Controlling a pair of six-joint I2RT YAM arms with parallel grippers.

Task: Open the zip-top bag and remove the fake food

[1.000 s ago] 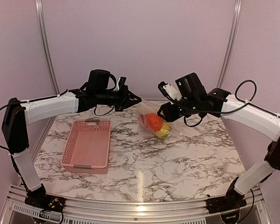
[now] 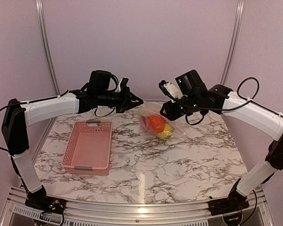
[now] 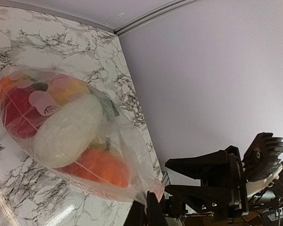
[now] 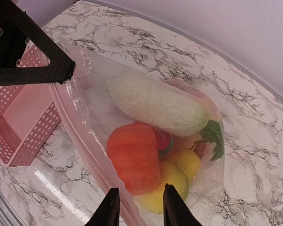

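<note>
The clear zip top bag (image 2: 142, 113) hangs from my left gripper (image 2: 142, 100), which is shut on its top edge; in the left wrist view the plastic gathers into the fingertips (image 3: 148, 205). Inside are an orange-red piece (image 4: 133, 157), a yellow one (image 4: 172, 186), a long whitish one (image 3: 68, 132), a dark red one (image 3: 21, 110) and something with green leaves (image 4: 216, 139). Over the bag's right side is my right gripper, its fingers apart. Bag plastic runs close below those fingers; I cannot tell if they touch it.
An empty pink basket (image 2: 107, 148) with grey handles stands on the marble table at left. The front middle of the table (image 2: 179, 169) is clear. A pale wall (image 2: 141, 56) rises behind the bag.
My right gripper and arm have shifted slightly, the wrist a little up and left in the top view. The left arm, bag and basket look unchanged.
</note>
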